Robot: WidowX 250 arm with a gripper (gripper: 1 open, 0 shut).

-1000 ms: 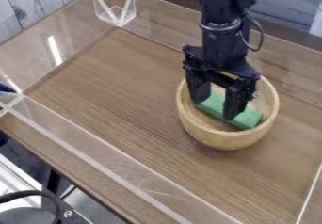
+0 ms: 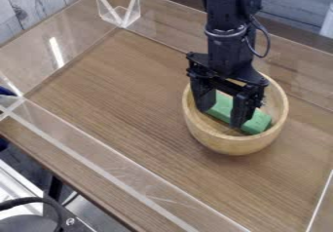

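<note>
A wooden bowl [image 2: 237, 141] stands on the wooden table at the right of the camera view, with a green block [image 2: 254, 121] lying inside it. My black gripper [image 2: 224, 101] reaches down from the top into the bowl, open, its fingers at the block, which they partly hide. Whether they touch the block I cannot tell.
The wooden table [image 2: 97, 90] is largely clear to the left and in front. A clear angular plastic object [image 2: 117, 12] sits at the back left. Black cable or hardware [image 2: 33, 216] is at the bottom left corner.
My gripper has shifted slightly to the left within the bowl. The bowl and block look about the same.
</note>
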